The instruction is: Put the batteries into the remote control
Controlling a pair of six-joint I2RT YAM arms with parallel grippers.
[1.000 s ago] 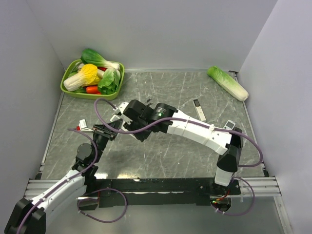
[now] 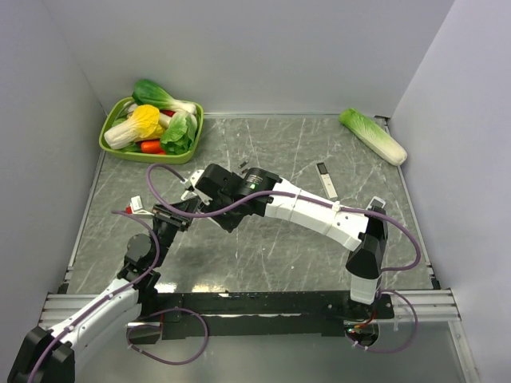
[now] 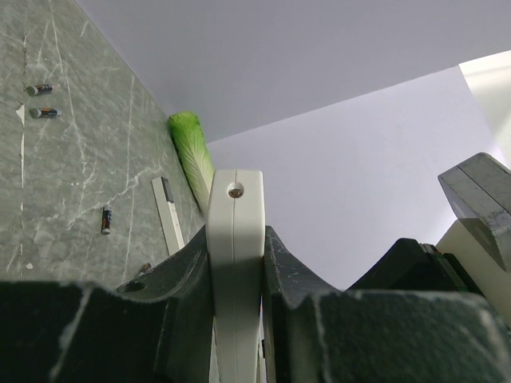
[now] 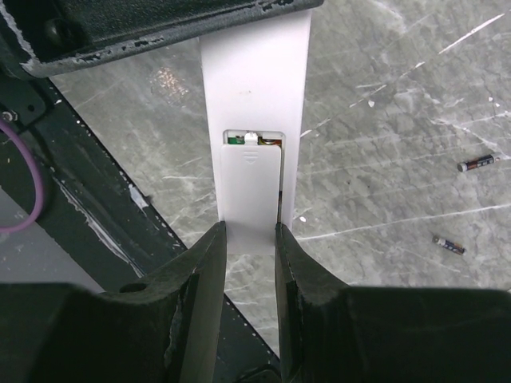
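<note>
In the left wrist view, the white remote control [image 3: 236,239] stands between the fingers of my left gripper, both fingers against its sides. The right wrist view shows its back [image 4: 255,80] with the battery cover [image 4: 252,191] slightly out of place: a gap at its upper end bares green and metal parts. My right gripper is shut on the cover's lower part, a fingertip at each side. Loose batteries lie on the table. Whether any battery sits inside the remote is hidden.
Another remote [image 2: 327,182] lies at the table's right, with a similar object [image 2: 377,204] beside my right arm. A green vegetable basket [image 2: 152,158] fills the back left; a cabbage [image 2: 373,136] lies back right. The grey table [image 2: 287,255] is clear at front centre.
My right arm has shifted slightly to the left, its gripper drawing a little closer to the left one. The left arm has lowered its gripper slightly.
</note>
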